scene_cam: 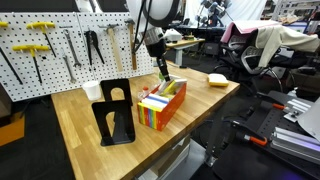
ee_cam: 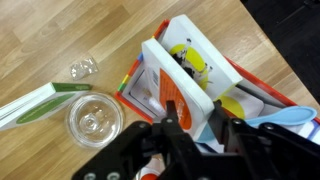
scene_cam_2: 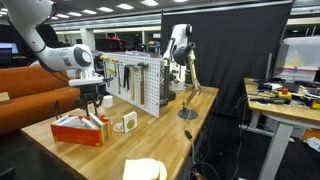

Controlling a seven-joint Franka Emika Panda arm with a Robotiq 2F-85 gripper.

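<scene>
A red box (scene_cam: pixel 157 117) with a colourful side stands on the wooden table, holding several items. Over its inside, my gripper is shut on a white-edged case (ee_cam: pixel 172 68) with an orange-red face, which tilts up toward the fingers. Beside that case in the wrist view lies a white case with yellow spots (ee_cam: pixel 190 50). A light-blue spoon-like item (ee_cam: pixel 285 118) crosses the box's other end.
A clear glass jar (ee_cam: pixel 95 120) and a green-and-white case (ee_cam: pixel 38 105) stand beside the box. A black stand (scene_cam: pixel 113 112) is close by in exterior view 1. Pegboard (scene_cam: pixel 40 50) lines the back; the table toward a yellow-white block (scene_cam: pixel 217 80) is mostly free.
</scene>
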